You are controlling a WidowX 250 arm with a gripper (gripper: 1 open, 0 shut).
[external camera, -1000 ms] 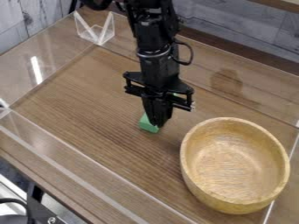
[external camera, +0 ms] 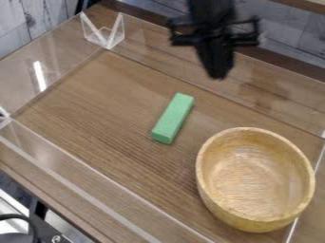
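Note:
A green block lies on the wooden table at the centre. The blurred black gripper is high at the top, behind the block and apart from it; whether its fingers are open or shut is unclear. A beige round bowl sits at the lower right.
A clear plastic piece stands at the back left. The wooden table is clear on the left and in front of the block. Dark cable or hardware shows at the lower left corner.
The gripper has moved up and back, away from over the green block, which now shows whole in about the same place.

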